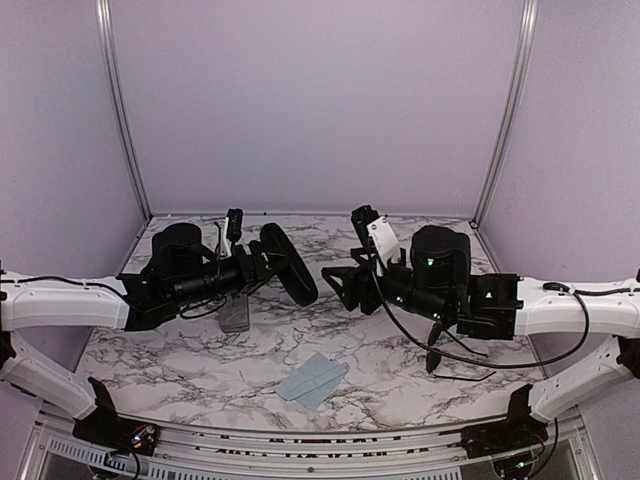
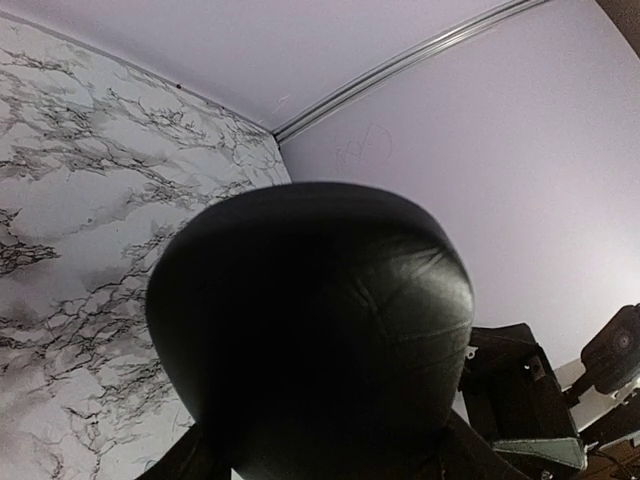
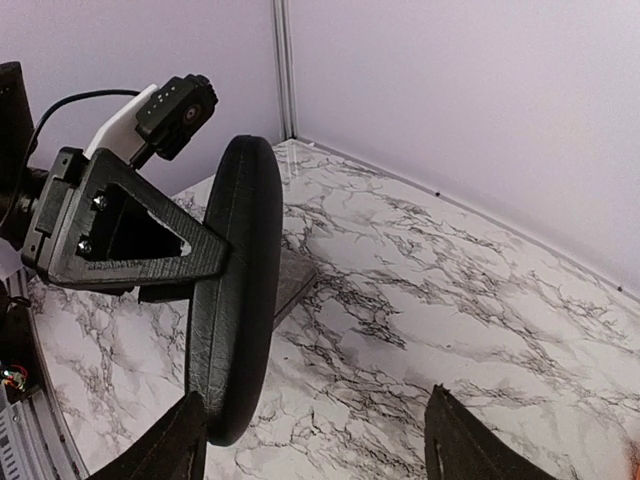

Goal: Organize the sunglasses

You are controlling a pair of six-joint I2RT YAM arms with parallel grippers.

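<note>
A black glasses case [image 1: 288, 264], long and rounded, is held tilted above the table by my left gripper [image 1: 268, 258], which is shut on it. In the left wrist view the case [image 2: 330, 320] fills the middle and hides most of the fingers. The right wrist view shows the same case [image 3: 238, 290] at the left, its lid looking closed. My right gripper [image 1: 338, 285] is apart from the case, to its right, with a wide gap and nothing between its fingers. Dark sunglasses [image 1: 433, 350] lie at the table's right, partly covered by the right arm.
A light blue cloth [image 1: 313, 381] lies flat at the front middle. A grey, clear-looking box [image 1: 234, 313] rests under the left arm. The marble table [image 1: 400, 400] is bare across the centre back.
</note>
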